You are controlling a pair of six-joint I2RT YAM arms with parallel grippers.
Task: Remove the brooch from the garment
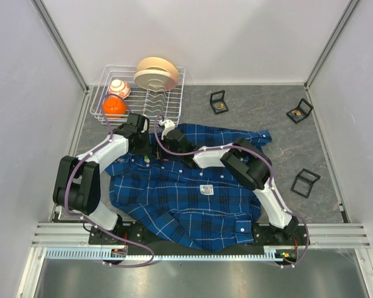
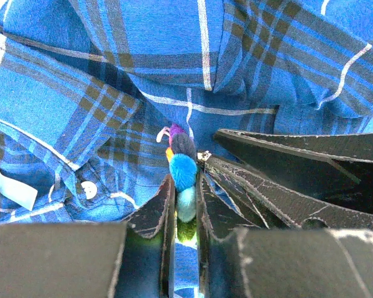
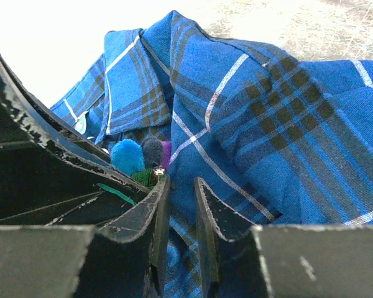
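Note:
A fuzzy brooch (image 2: 184,171) in purple, dark grey, blue, teal and green lies against the blue plaid garment (image 2: 168,37). My left gripper is part open around its lower part, with a finger on each side. Close beside its upper part are the slightly parted fingertips of my right gripper, with a small metal glint at one tip. In the right wrist view, the brooch (image 3: 128,156) shows left of my right gripper, partly hidden by the left gripper's dark finger (image 3: 62,167). Only cloth is visible through the right gripper's narrow gap.
Behind the left arm, a white wire rack (image 1: 180,93) holds plates (image 1: 152,79), an orange bowl (image 1: 114,106) and a patterned cup (image 1: 120,87). Several small black open cases stand on the grey table (image 1: 255,108) around the garment.

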